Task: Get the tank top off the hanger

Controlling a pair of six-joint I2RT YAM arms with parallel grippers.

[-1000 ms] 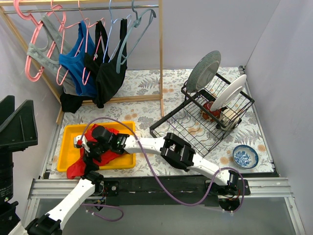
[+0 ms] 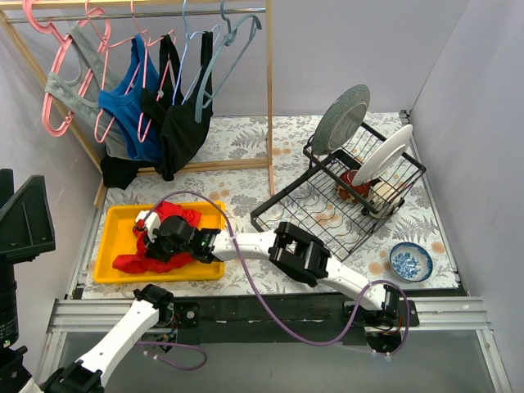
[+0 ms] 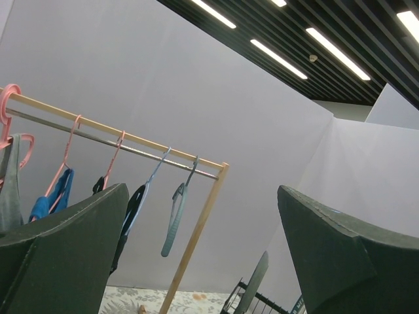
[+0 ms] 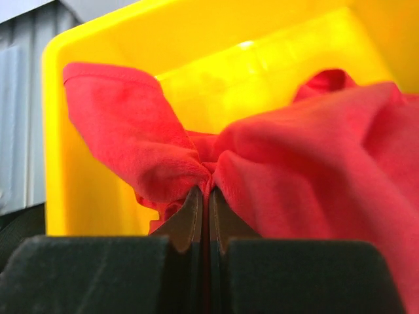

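A red garment (image 2: 180, 214) lies bunched in the yellow tray (image 2: 117, 246) at front left; in the right wrist view my right gripper is shut on a pinched fold of it. My left gripper stands open at the far left, raised, with nothing between its fingers. Above the tray, tank tops in grey, blue (image 2: 124, 106) and black (image 2: 184, 135) hang on pink and blue hangers on a wooden rack (image 2: 270, 82). The rightmost hanger (image 2: 240, 42) carries no visible garment.
A black dish rack (image 2: 278, 209) with plates stands to the right of the tray. A blue patterned bowl (image 2: 411, 262) sits at the front right. Some bare table shows behind the tray.
The red garment's part near the tray's front left has drawn into the tray, and my right gripper has shifted slightly. The left gripper has moved slightly leftward.
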